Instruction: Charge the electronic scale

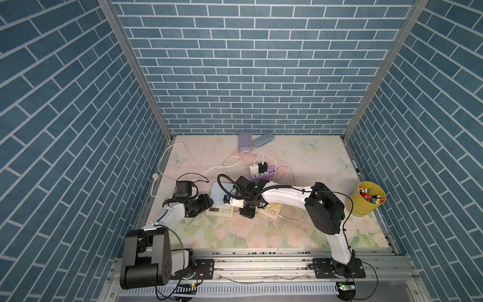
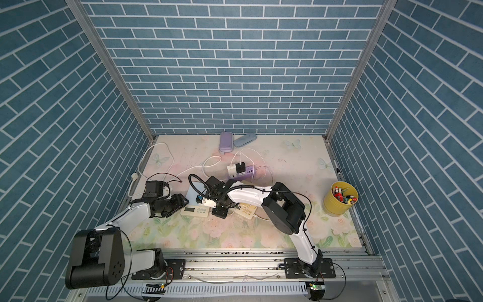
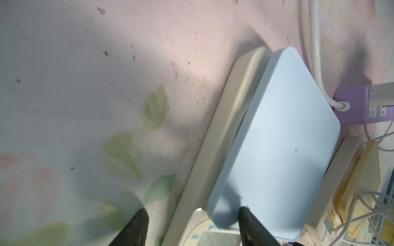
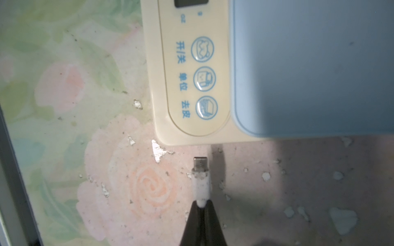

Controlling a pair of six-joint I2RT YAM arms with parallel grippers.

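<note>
The electronic scale with a blue plate and cream body lies flat between my grippers; its display and round buttons [image 4: 204, 78] show in the right wrist view. My right gripper is shut on the white end of a charging cable [image 4: 201, 182]. The cable's metal plug points at the scale's cream side edge, with a small gap of table showing between them. At the scale's left side, my left gripper is open, its fingers [image 3: 135, 229] apart near the display end of the scale, with nothing gripped. The charging port is not visible.
A second scale with a yellow plate [image 1: 272, 207] lies partly under the right arm. Behind it stands a purple power strip [image 1: 264, 174] with chargers and loose white cables. A yellow bucket [image 1: 366, 199] sits far right, two cases [image 1: 245, 142] at the back. The front table is clear.
</note>
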